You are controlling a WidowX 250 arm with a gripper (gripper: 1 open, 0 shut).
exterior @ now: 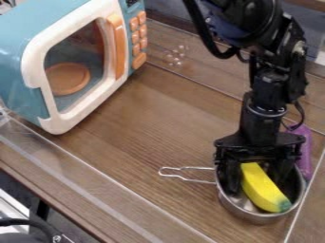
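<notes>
A yellow banana (264, 190) lies in a small steel pot (267, 214) with a wire handle at the lower right. My black gripper (244, 163) is over the pot at the banana's upper end. Its fingertips are partly hidden, and I cannot tell whether they hold the banana.
A toy microwave (51, 57) in teal and white, door opening facing right, stands at the upper left. A purple object (302, 150) is behind the gripper at the right edge. The wooden counter (140, 133) is clear between microwave and pot.
</notes>
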